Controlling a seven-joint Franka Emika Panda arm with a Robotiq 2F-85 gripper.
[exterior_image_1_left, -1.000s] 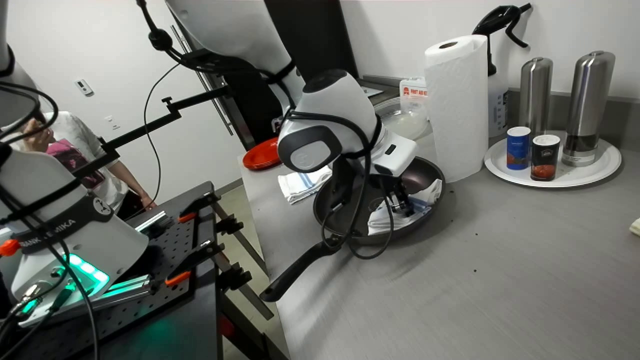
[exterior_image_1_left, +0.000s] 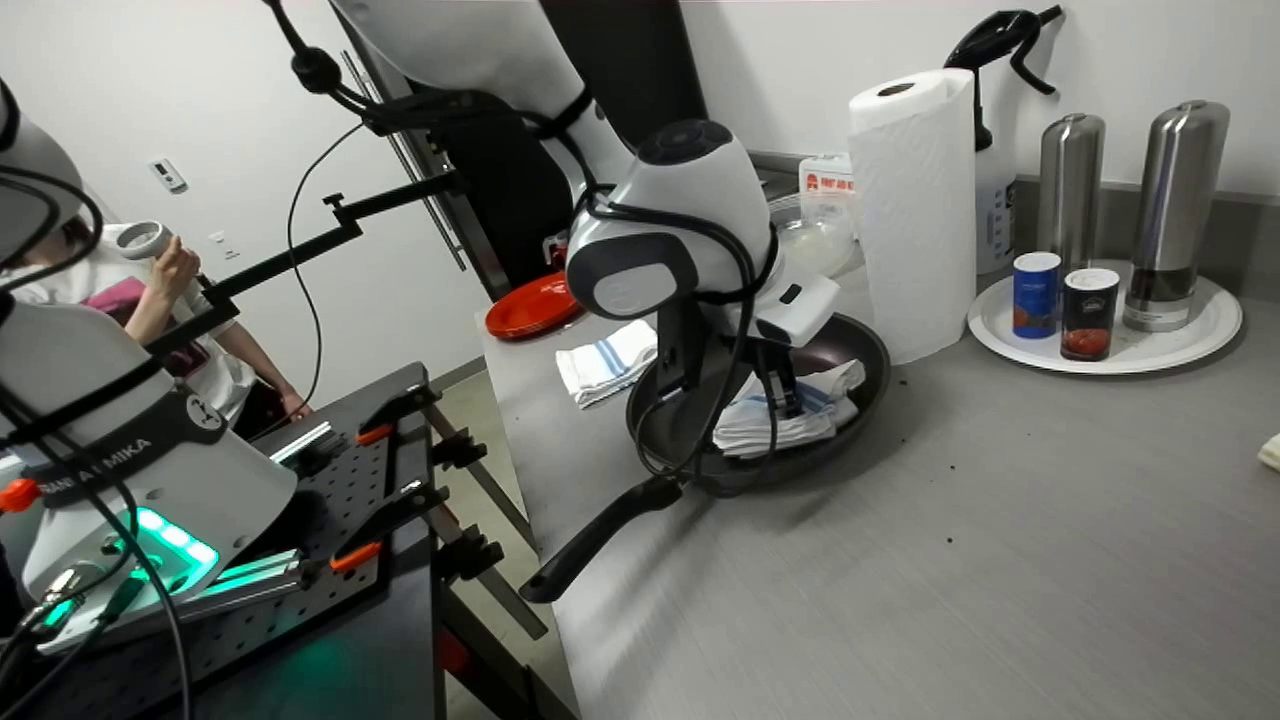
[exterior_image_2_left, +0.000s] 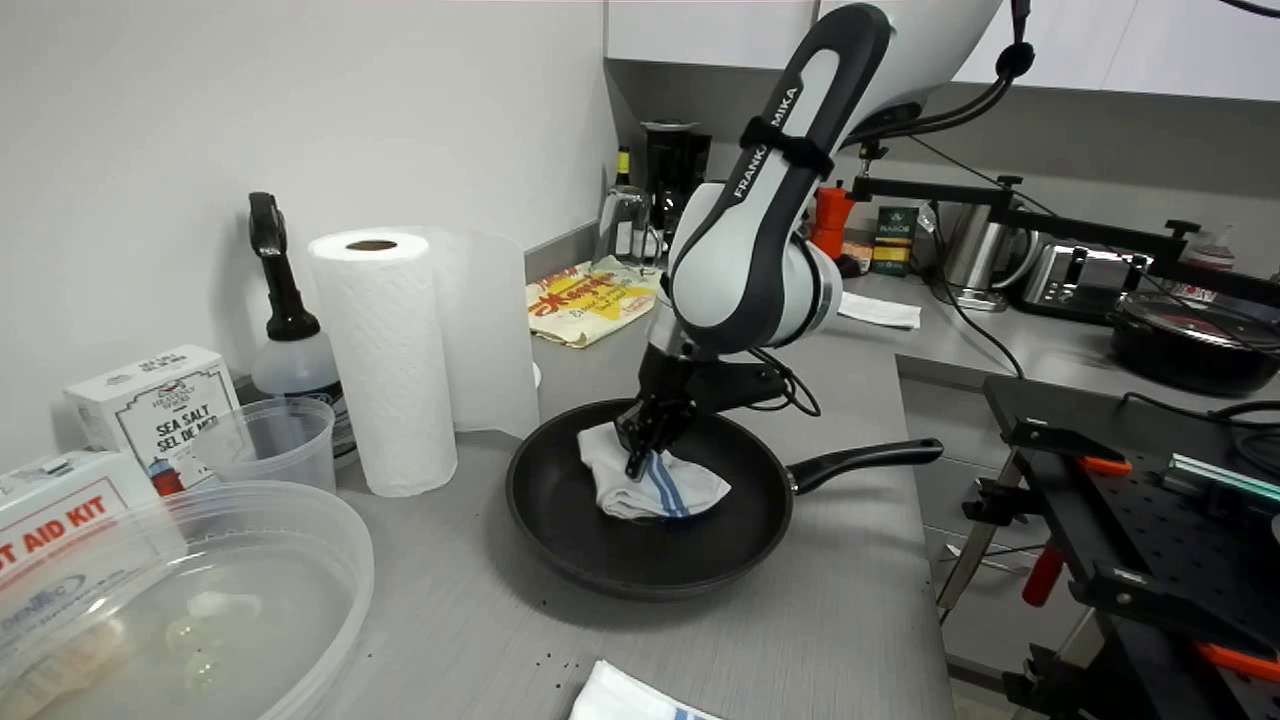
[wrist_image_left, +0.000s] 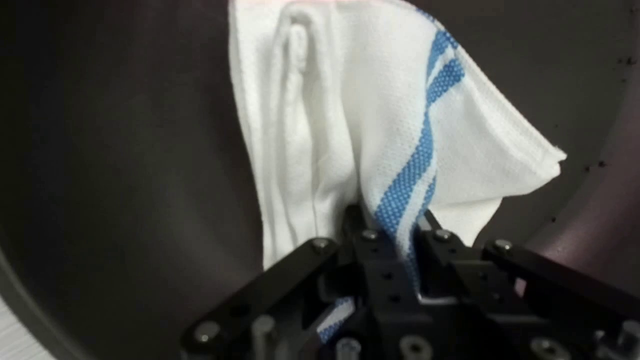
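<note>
Inside the black frying pan (exterior_image_2_left: 576, 558) lies a folded white cloth (exterior_image_2_left: 636, 486) with blue stripes. My gripper is shut on this cloth (wrist_image_left: 384, 102), with a striped fold pinched between its fingers. Seen from the first exterior view, the gripper (exterior_image_1_left: 777, 402) reaches down into the pan (exterior_image_1_left: 870, 372), and the cloth (exterior_image_1_left: 768, 426) spreads around the fingertips. The cloth's underside is hidden, so whether all of it touches the pan floor I cannot tell. The pan's handle (exterior_image_1_left: 606, 534) extends toward the counter edge.
Another folded striped cloth (exterior_image_1_left: 608, 360) rests beside the pan near a red plate (exterior_image_1_left: 531, 307). A paper towel roll (exterior_image_1_left: 914, 216) stands behind the pan. Farther right, a white plate (exterior_image_1_left: 1110, 354) bears shakers and grinders. Bare counter (exterior_image_1_left: 1020, 516) extends to the right and front.
The gripper and cloth have shifted left within the pan in the first exterior view, and the cloth's shape has altered. The pan stays in place. The person in the background has moved.
</note>
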